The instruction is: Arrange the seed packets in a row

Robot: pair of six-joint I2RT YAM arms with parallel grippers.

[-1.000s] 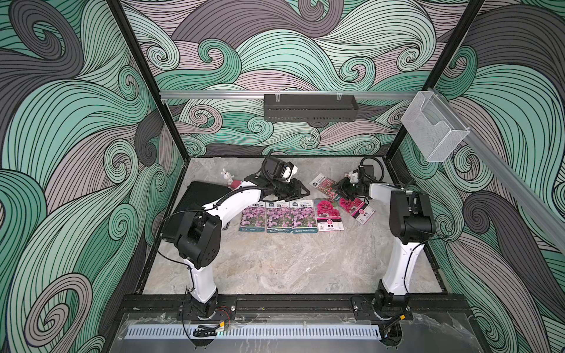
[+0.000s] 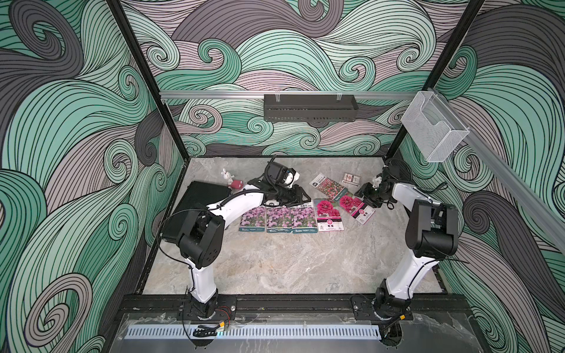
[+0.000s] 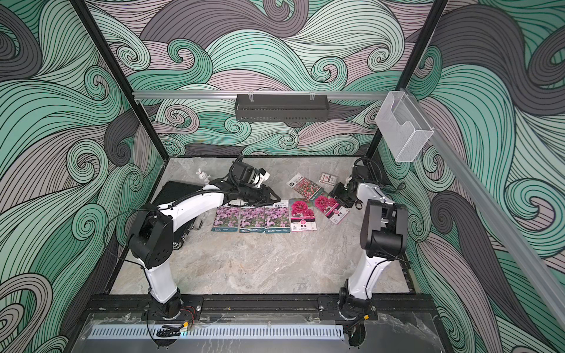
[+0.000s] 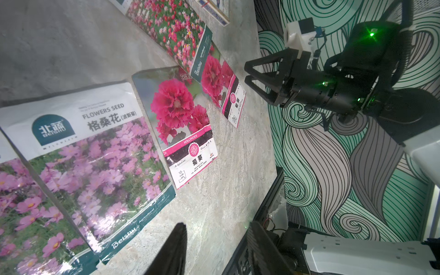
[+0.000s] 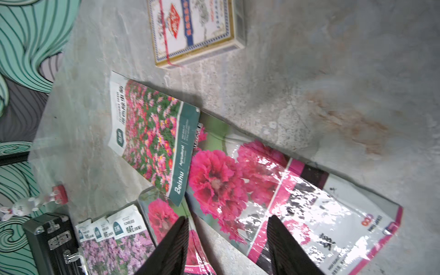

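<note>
Three pink cosmos packets [image 2: 279,219] lie side by side with an upright hollyhock packet [image 2: 329,214] to their right. A second hollyhock packet [image 5: 215,178] lies tilted further right, partly under a red-flowered packet [image 5: 149,133] that is angled toward the back. My left gripper is open above the cosmos packets, empty, its fingertips blurred at the bottom of the left wrist view. My right gripper is open above the tilted hollyhock packet, with nothing held between its fingers.
A card box [image 5: 192,27] lies behind the packets at right. A white rabbit figure [image 2: 227,175] and black case [image 2: 197,194] sit at left. The front of the table [image 2: 306,264] is clear.
My right gripper has moved to the right, over the tilted hollyhock packet. The left gripper has shifted slightly. The packets look unmoved.
</note>
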